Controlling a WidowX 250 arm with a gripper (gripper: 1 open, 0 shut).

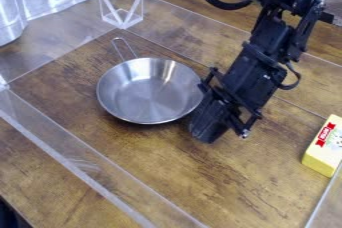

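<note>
A steel pan [144, 87] with a wire handle pointing toward the back sits on the wooden table. My black gripper [214, 120] is low over the table just right of the pan, its tip close to or touching the pan's right rim. The fingers appear shut; whether anything is between them cannot be seen clearly.
A yellow box [323, 147] lies at the right edge. A small clear plastic stand [120, 12] is at the back left. Clear plastic walls border the front and left. The wooden table [160, 172] is bare in front of the pan.
</note>
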